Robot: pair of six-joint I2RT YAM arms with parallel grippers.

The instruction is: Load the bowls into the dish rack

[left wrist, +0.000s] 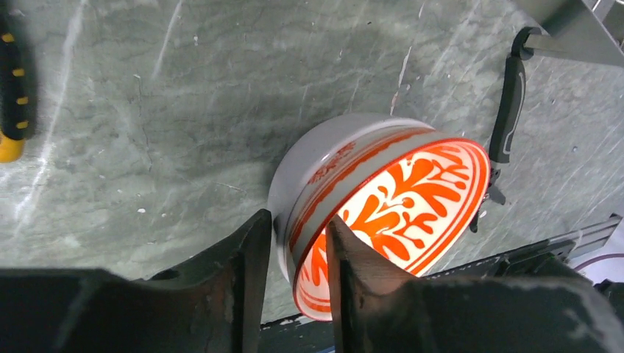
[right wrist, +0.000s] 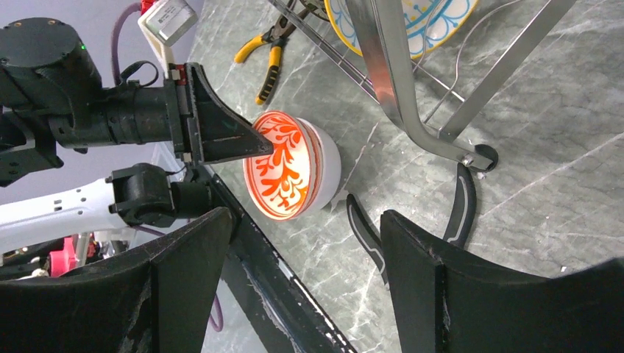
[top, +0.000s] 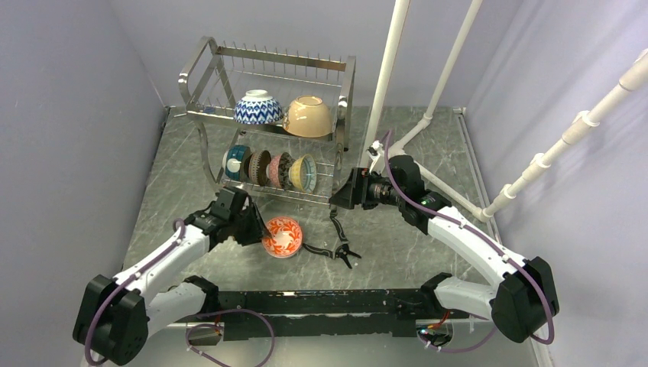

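An orange-and-white patterned bowl (top: 283, 237) (left wrist: 403, 204) (right wrist: 281, 163) sits on the grey marble surface in front of the dish rack (top: 343, 92). My left gripper (top: 258, 228) is at the bowl's left rim, part open, fingertips straddling the rim; whether they grip it cannot be told. My right gripper (top: 353, 189) is open and empty beside the rack's right leg. The rack holds a blue zigzag bowl (top: 257, 108) and a beige bowl (top: 308, 117) upside down on top, with several bowls standing on edge below.
Black-handled pliers (top: 340, 251) (left wrist: 508, 110) lie right of the orange bowl; yellow-handled pliers (left wrist: 12, 118) (right wrist: 268, 77) lie to its left. White pipes (top: 582, 126) stand on the right side.
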